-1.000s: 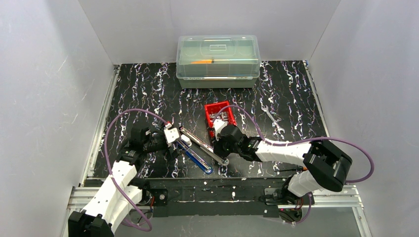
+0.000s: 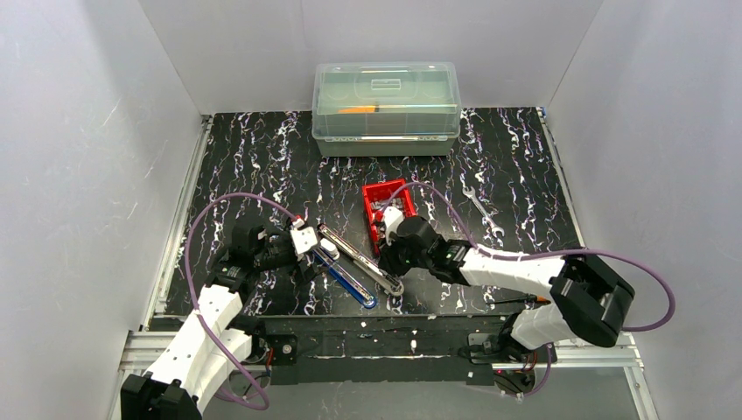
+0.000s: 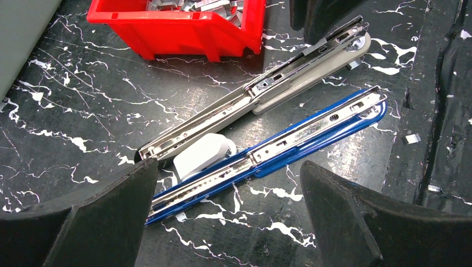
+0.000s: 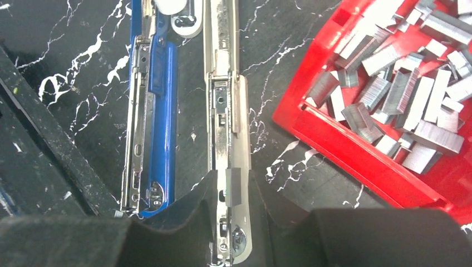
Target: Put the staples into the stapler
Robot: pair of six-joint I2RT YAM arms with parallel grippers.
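The beige stapler [image 4: 241,128] lies opened out, its metal channel exposed. A small grey staple strip rests on top along the channel's side, not down inside it; in the left wrist view this strip [image 3: 315,47] perches near the stapler's rounded end. Just above it, my right gripper is open, with a gap between each finger and the strip. My left gripper is wide open and empty, near the other end of the staplers. Beside the beige stapler lies an opened blue stapler [image 3: 328,129].
A red bin [image 4: 356,172] full of loose staple strips stands close to the right gripper. Between the staplers sits a white piece [image 3: 201,156]. A wrench [image 2: 483,212] lies to the right, and a lidded toolbox [image 2: 385,144] at the back.
My right gripper has lifted a little off the beige stapler, leaving the staple strip lying on it. The left arm and both staplers stay where they were.
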